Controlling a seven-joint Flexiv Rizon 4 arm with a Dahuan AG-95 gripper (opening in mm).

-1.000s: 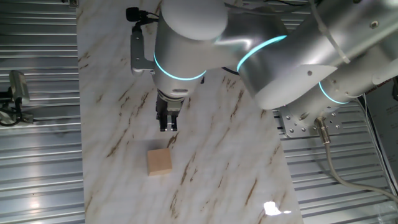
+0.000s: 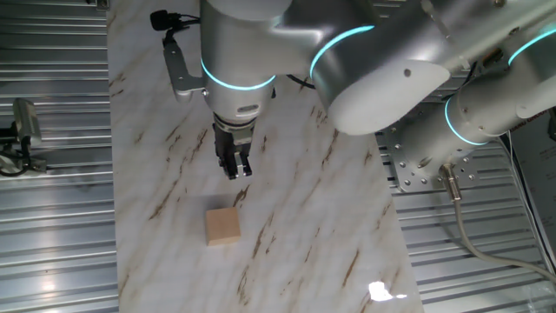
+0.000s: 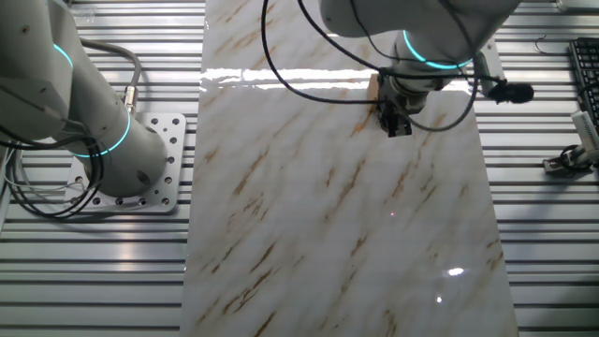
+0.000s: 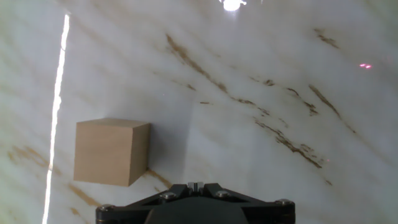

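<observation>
A plain light-wood cube (image 2: 222, 226) rests on the marble-patterned tabletop (image 2: 304, 235). Above the table hangs my gripper (image 2: 240, 172), on the far side of the cube in exterior view 1 and apart from it. In the wrist view the cube (image 4: 112, 152) lies to the left of the gripper, whose fingertips meet with nothing visible between them. Exterior view 2 shows the gripper (image 3: 397, 129) pointing down, with only a tan sliver of the cube (image 3: 372, 89) visible beside it.
The marble surface is otherwise clear. Slatted metal (image 2: 56, 226) flanks it on both sides. A small mounted device (image 2: 24, 130) stands off the left edge, and a keyboard (image 3: 587, 70) lies at the far right in exterior view 2. Loose black cables (image 3: 323, 97) loop from the arm.
Over the last second the arm has shifted slightly left and up in exterior view 1, and the gripper has turned and tilted a little. The cube has stayed put.
</observation>
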